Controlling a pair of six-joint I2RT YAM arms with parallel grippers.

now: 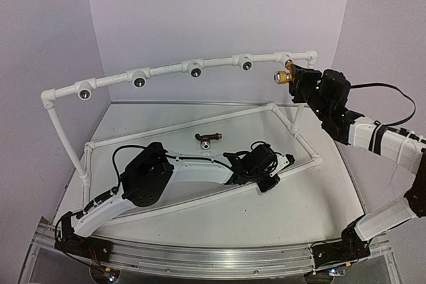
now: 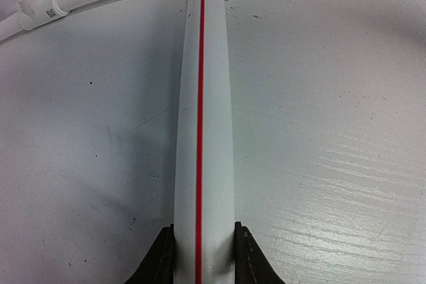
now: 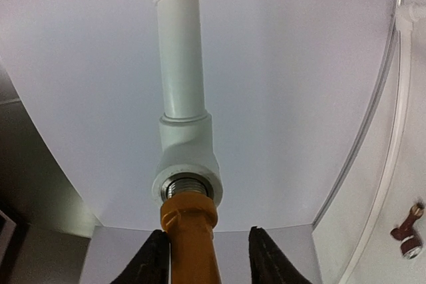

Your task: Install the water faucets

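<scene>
An orange-brass faucet (image 3: 191,231) meets the mouth of the rightmost white tee (image 3: 189,154); metal thread shows at the joint. In the top view this faucet (image 1: 284,77) hangs below the top rail, its silver-ended outlet pointing left. Around its body, my right gripper stands open: one finger lies against the brass, and a gap separates the other from it. A second, darker faucet (image 1: 208,138) lies on the board inside the base frame. My left gripper is shut on a white pipe (image 2: 216,131) with a red line, the frame's front bottom bar.
Along the top rail (image 1: 216,62), several other tees have empty sockets, such as the middle tee (image 1: 194,68). The left arm (image 1: 200,169) stretches low across the front of the frame. Bare board (image 1: 306,204) lies at the front right.
</scene>
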